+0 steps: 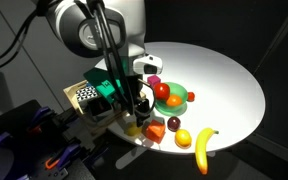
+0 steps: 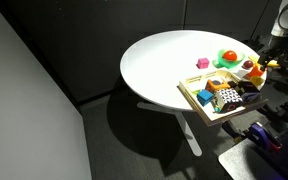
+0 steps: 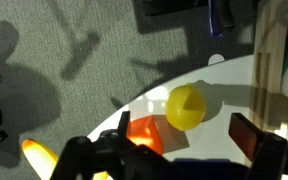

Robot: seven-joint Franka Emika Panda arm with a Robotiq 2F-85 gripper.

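Observation:
A round yellow object (image 3: 185, 107), perhaps a lemon, rests near the edge of the white table (image 3: 209, 140). My gripper is open, its fingers spread wide with this object showing between and just beyond them in the wrist view. Nothing is held. From exterior view 1, the gripper (image 1: 138, 112) hangs low over the yellow object (image 1: 134, 130), which is partly covered by it. The height left between them is hard to tell. Right beside the object lies a red-orange block (image 1: 156, 131), close to the left finger in the wrist view.
A banana (image 1: 203, 150), an orange fruit (image 1: 183, 138) and a dark round fruit (image 1: 174, 124) lie nearby. Behind them, a green bowl (image 1: 187, 90) holds fruit, including a red one (image 1: 162, 90). A wooden tray (image 2: 188, 96) of blocks borders the work area. The far tabletop is clear.

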